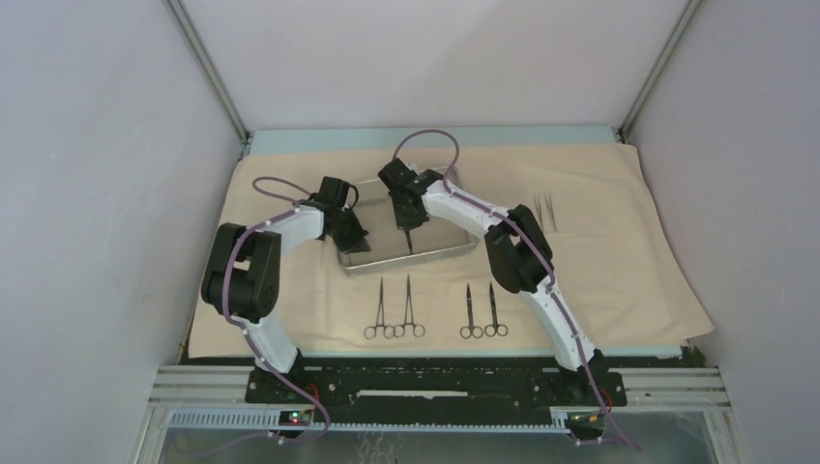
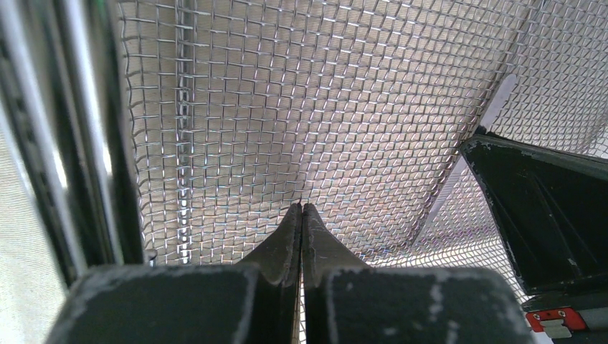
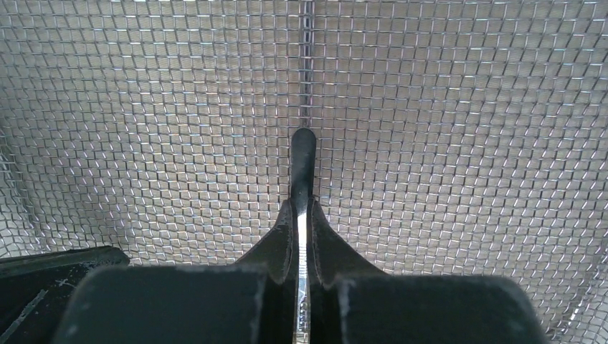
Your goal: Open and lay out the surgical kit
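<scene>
A narrow instrument with a dark rounded end [image 3: 303, 154] and a silver handle lies on the mesh floor of the wire tray [image 1: 411, 261]. My right gripper is shut directly over it, its fingertips near where dark meets silver. Part of the handle is hidden by the fingers; no firm grip shows. Its pale side [image 2: 464, 161] appears beside the right fingertip in the left wrist view. My left gripper is shut with nothing between its fingers, over the tray's left part. Two ring-handled clamps [image 1: 409, 309] and two scissors [image 1: 493, 309] lie in front.
Thin tweezers [image 1: 551, 213] lie right of the tray, partly screened by the right arm. A beige cloth [image 1: 619, 280] covers the table, bare along the back edge. The tray's raised rim [image 2: 86, 143] stands close to the left gripper.
</scene>
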